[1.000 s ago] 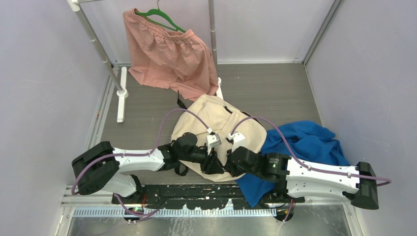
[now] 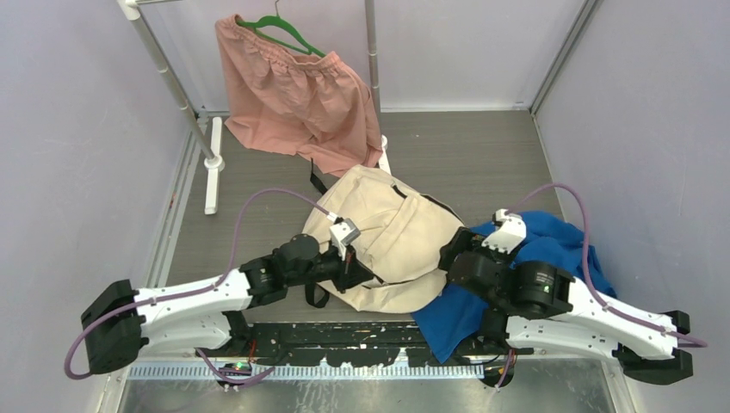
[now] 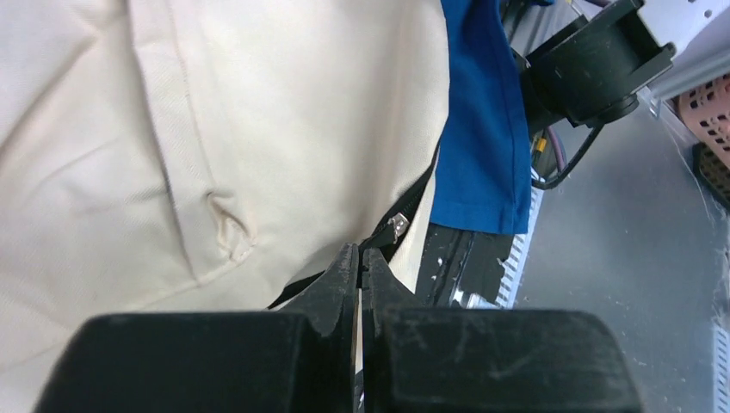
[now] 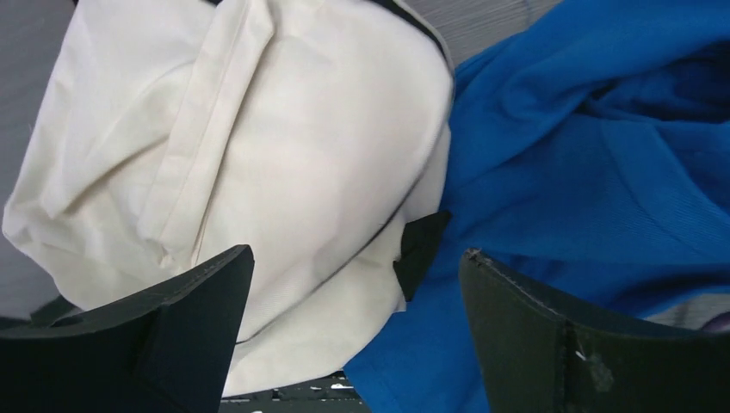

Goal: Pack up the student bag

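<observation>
The cream bag [image 2: 392, 228] lies flat mid-table, its zipper running along the near side. In the left wrist view my left gripper is shut on the thin black zipper pull [image 3: 376, 241], which leads to a small metal slider [image 3: 399, 224]. Above the bag's right edge, my right gripper stands open with nothing between its fingers. The right wrist view shows the bag's seam and a black tab [image 4: 420, 251] below it. Whatever is inside the bag is hidden.
A crumpled blue cloth [image 2: 551, 245] lies to the bag's right, against its edge. Behind the bag, pink shorts [image 2: 297, 103] hang from a green hanger [image 2: 280, 30] on a metal rack. Bare table [image 2: 465, 155] shows at the back right.
My right gripper has pulled away to the right and opened. The left gripper has closed and shifted left and slightly back. The bag has hardly moved.
</observation>
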